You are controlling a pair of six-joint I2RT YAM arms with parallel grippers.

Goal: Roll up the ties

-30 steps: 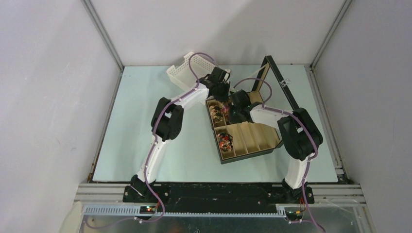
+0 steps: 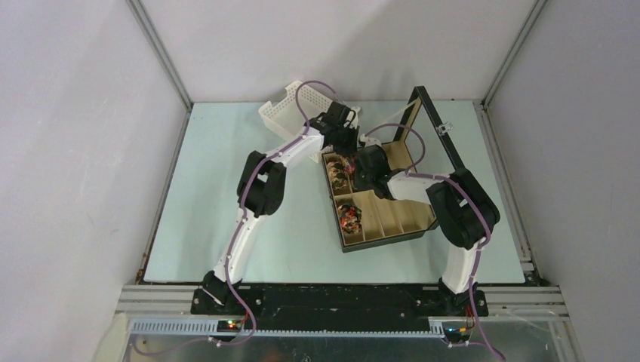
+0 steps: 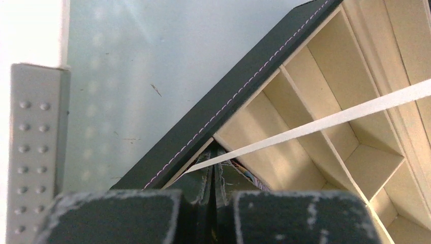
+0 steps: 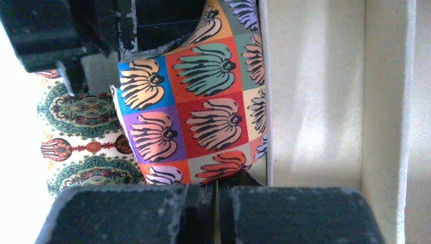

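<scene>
Both grippers are down at the upper-left compartments of the tie box [image 2: 377,243]. My left gripper [image 2: 349,145] is shut; its tips sit low in a corner compartment beside a white lid ribbon [image 3: 335,120]. My right gripper is shut at the lower edge of a colourful patterned rolled tie [image 4: 208,122], which lies against a divider; whether cloth is between the fingers is hidden. A cream paisley tie [image 4: 86,162] lies to its left. Another rolled tie [image 2: 350,219] sits in the lower-left compartment.
A white basket [image 2: 275,113] stands behind the left gripper. The box lid [image 2: 438,124] stands raised at the right. Several compartments are empty. The left half of the table is clear.
Over the last second the right gripper and arm have shifted very slightly downward in the top view; the left arm is nearly still.
</scene>
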